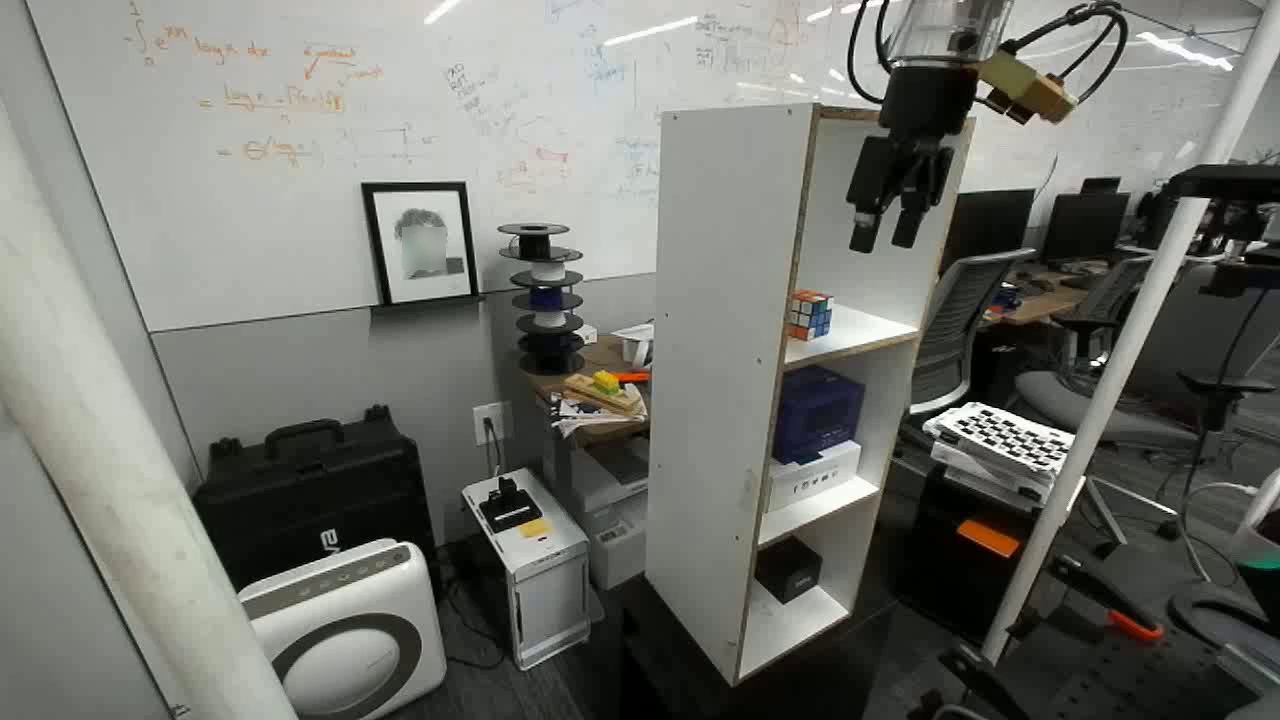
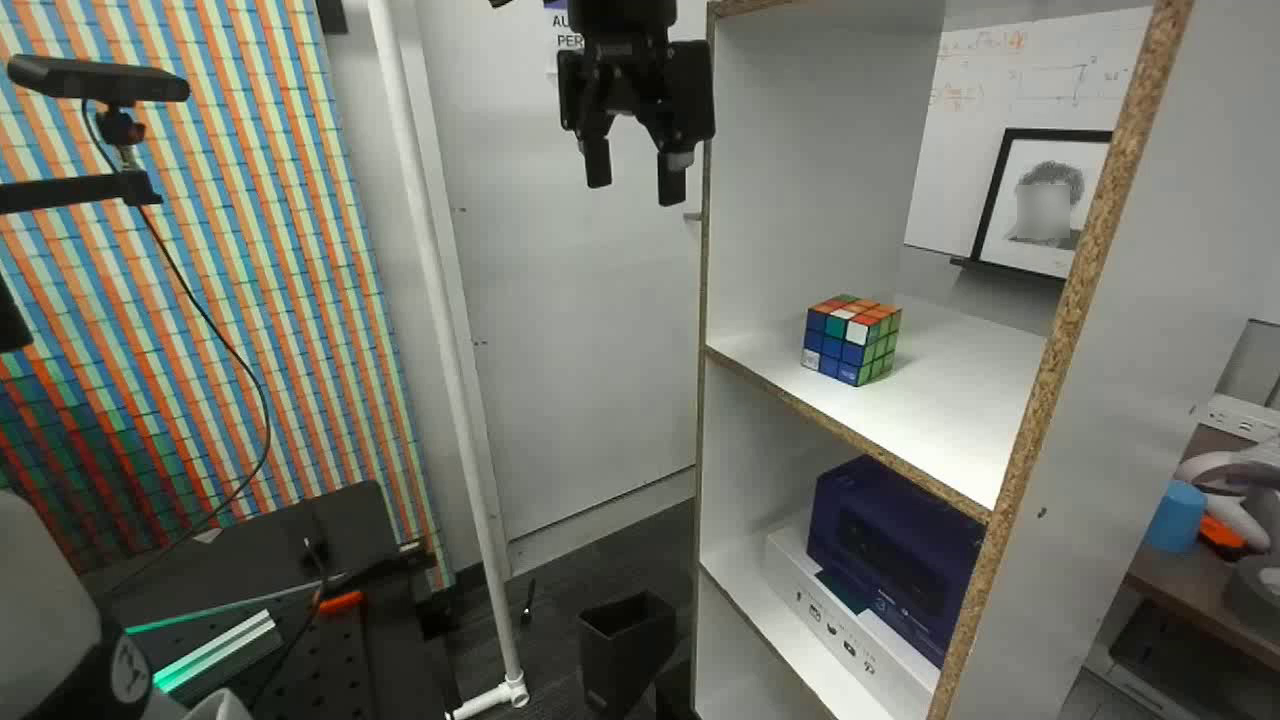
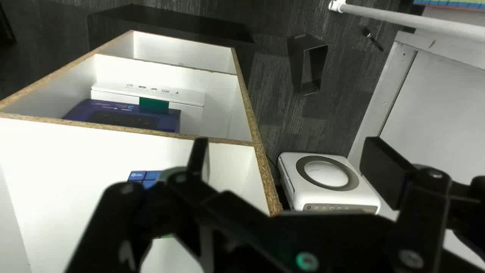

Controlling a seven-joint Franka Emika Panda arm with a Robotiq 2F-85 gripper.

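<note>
My gripper [image 1: 885, 238] is open and empty, high up near the shelf unit. In exterior view 2 the gripper [image 2: 635, 190] hangs left of the unit's side panel, above the level of the Rubik's cube [image 2: 851, 341]. That cube rests on the upper white shelf [image 2: 948, 408], close to its front edge. Exterior view 1 shows part of the cube [image 1: 812, 314] past the side panel. In the wrist view the two fingers [image 3: 198, 159] stand wide apart, and one of them largely covers the cube [image 3: 144, 176].
Below, a dark blue box [image 2: 894, 546] lies on a white box [image 2: 828, 612] on the middle shelf. A black box [image 1: 788, 569] is on the bottom shelf. The wooden-edged panels [image 2: 1080, 264] bound the compartments. An air purifier [image 3: 328, 182] and a bin [image 3: 309, 63] stand on the floor.
</note>
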